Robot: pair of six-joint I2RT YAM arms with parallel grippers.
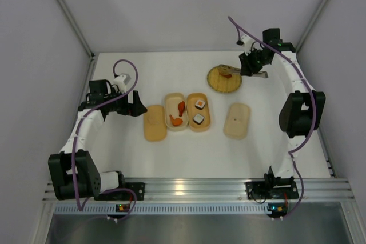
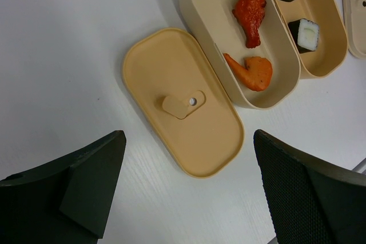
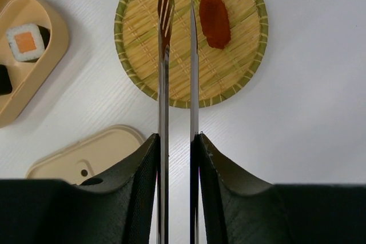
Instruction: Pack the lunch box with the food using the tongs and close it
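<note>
A round woven plate (image 1: 224,84) bears one red-brown food piece (image 3: 215,19), probably fried. My right gripper is shut on metal tongs (image 3: 163,78), whose two blades stand apart over the plate. In the right wrist view the piece shows to the right of both blades, not between them. The cream box (image 2: 206,12) holds a drumstick (image 2: 250,15) and an orange shrimp-like piece (image 2: 254,74). Beside it, the tan box (image 2: 331,44) contains two sushi pieces. My left gripper (image 1: 136,104) is open and empty, above the tan lid (image 2: 171,55).
A cream lid (image 1: 237,121) lies flat right of the boxes, below the plate in the top view. Bare white table (image 1: 194,155) stretches along the front and the back left. The tan lid lies close against the cream box.
</note>
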